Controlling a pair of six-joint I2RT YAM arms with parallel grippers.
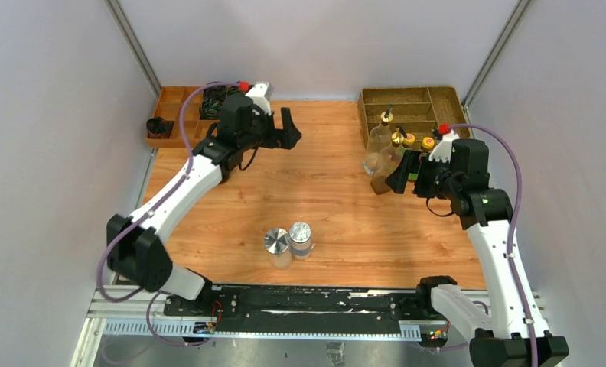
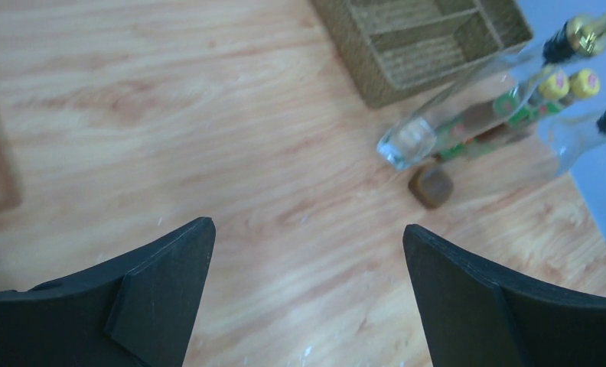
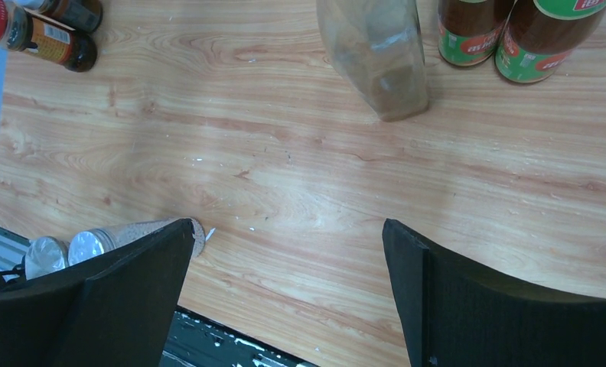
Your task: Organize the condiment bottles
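Two tall clear bottles with pourers, a rear one (image 1: 379, 145) and a front one (image 1: 384, 170), stand at the right of the table beside yellow-capped bottles (image 1: 408, 142). My right gripper (image 1: 410, 182) is open over that side and partly hides them. In the right wrist view, its fingers have only bare wood between them; a clear bottle (image 3: 388, 69) and green-labelled bottles (image 3: 533, 46) are farther off. Two silver-lidded shakers (image 1: 277, 243) (image 1: 301, 238) stand near the front edge. Above the table's back left, my left gripper (image 1: 291, 131) is open and empty, its view blurred.
At the back right sits a woven divided tray (image 1: 384, 95), its visible compartments empty. Another divided box (image 1: 176, 95) holding dark items is at the back left, partly behind my left arm. Small jars (image 3: 51, 38) show in the right wrist view. The table's middle is clear.
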